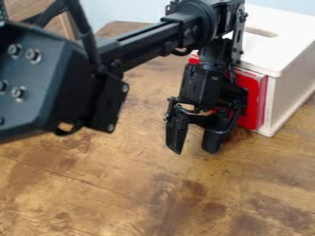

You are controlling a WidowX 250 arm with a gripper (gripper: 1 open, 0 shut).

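My black gripper (pixel 196 139) points down above the wooden table, its two fingers apart with nothing visible between them. Just behind it, on the right, stands a white box (pixel 283 64) with a slot in its top and a red panel (pixel 252 103) on its front face. The gripper and wrist hide part of that red panel.
The wooden table (pixel 147 198) is clear across the front and left. The arm's dark links fill the upper left of the view, and a pale wall shows at the back.
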